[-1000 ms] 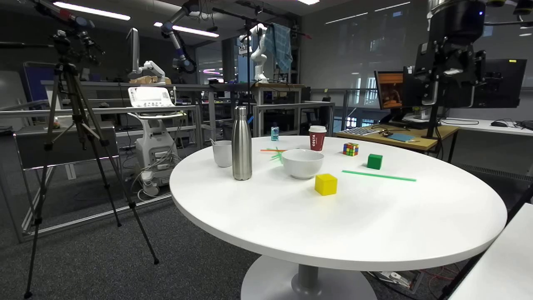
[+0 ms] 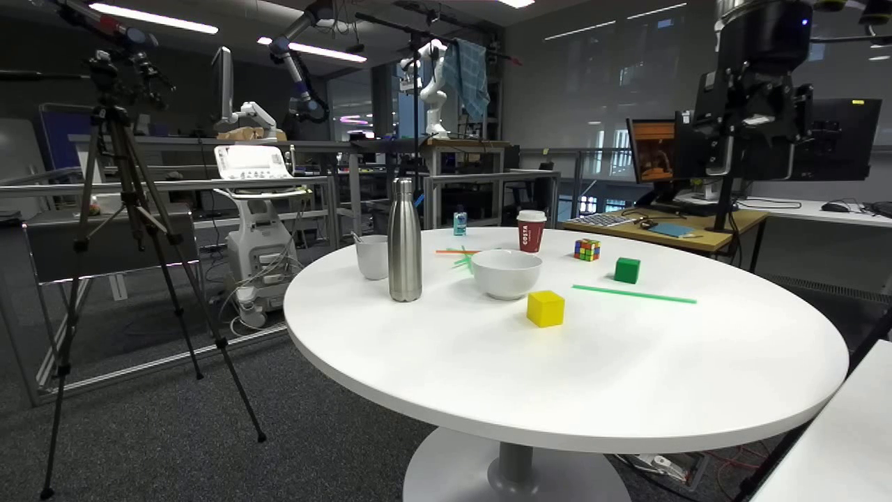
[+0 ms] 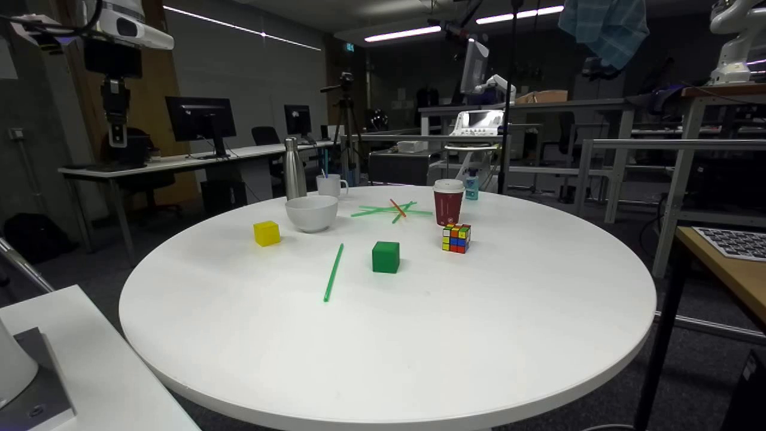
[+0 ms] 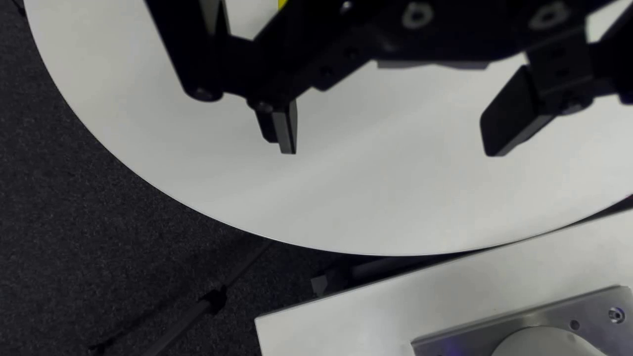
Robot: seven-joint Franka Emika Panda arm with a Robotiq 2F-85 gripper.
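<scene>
My gripper is open, its two fingertips far apart with only bare tabletop showing between and below them. In the first exterior view the gripper (image 2: 755, 171) hangs high at the right, well above the table's level. A yellow cube (image 2: 545, 309) rests on the white round table (image 2: 669, 393) in front of a white bowl (image 2: 506, 275). A green cube (image 3: 385, 257) sits apart from it, with one green straw (image 3: 334, 273) lying between the two cubes. Behind are a Rubik's cube (image 3: 456, 238) and a dark red lidded cup (image 3: 448, 205).
A steel bottle (image 2: 405, 242) stands upright beside a white mug (image 2: 373, 256) holding something thin. Several green straws and an orange one (image 3: 398, 208) lie crossed behind the bowl. A small blue bottle (image 3: 471, 186) stands at the far side. The table's near half is clear.
</scene>
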